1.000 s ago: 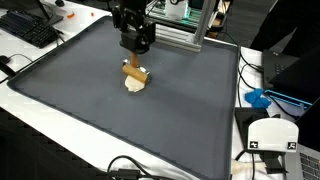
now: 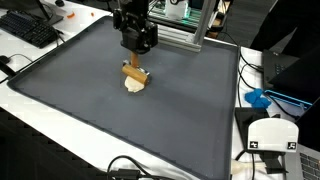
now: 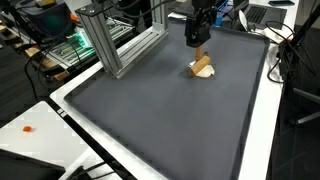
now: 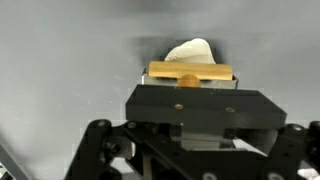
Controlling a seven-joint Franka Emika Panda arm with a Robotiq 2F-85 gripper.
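Observation:
A wooden mallet-like tool stands on the grey table, its cylindrical head [image 2: 135,73] lying crosswise and its orange-brown handle [image 3: 199,51] rising toward my gripper [image 2: 135,50]. In the wrist view the head [image 4: 190,71] is a horizontal wooden bar, and the handle's round part [image 4: 188,81] comes up from its middle. A flat cream-coloured piece [image 4: 192,50] lies partly under the head and shows past one side. My gripper's black body covers the handle's upper end, so how the fingers stand around it is hidden.
A silver-grey metal rack or frame [image 3: 125,38] stands at the table's edge. Cables and a keyboard [image 2: 33,28] lie beyond another side. The dark grey tabletop [image 3: 150,115] is broadly clear around the tool.
The gripper has shifted very slightly in exterior view 1. The tool and the cream piece stay in almost the same place.

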